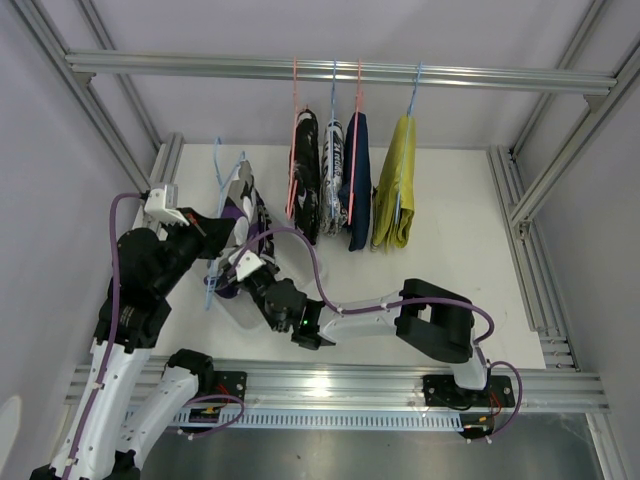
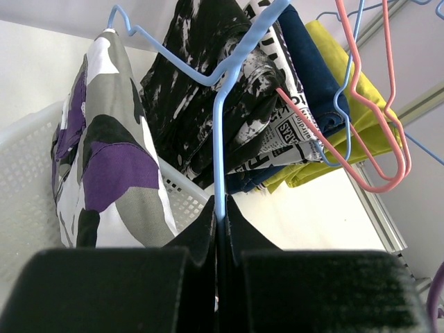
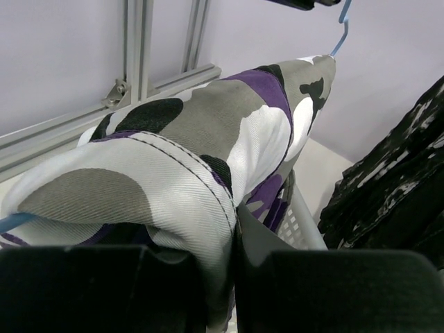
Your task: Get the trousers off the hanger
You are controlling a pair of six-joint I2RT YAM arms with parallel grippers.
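Observation:
My left gripper point(image 1: 215, 232) is shut on the blue hanger point(image 2: 219, 139), which stands upright between its fingertips in the left wrist view. The camouflage trousers point(image 2: 118, 173), white, grey, black and purple, drape over that hanger's lower part above a white basket point(image 2: 28, 194). My right gripper is shut on a bunched fold of the trousers, just below and right of the left gripper in the top view. A bit of blue hanger pokes out of the cloth at the left of the right wrist view.
Black patterned point(image 1: 305, 170), black-and-white point(image 1: 333, 175), navy point(image 1: 358, 180) and yellow point(image 1: 395, 180) garments hang on the rail point(image 1: 450, 80) to the right. The basket sits beneath the grippers. The right part of the white board point(image 1: 470, 250) is clear.

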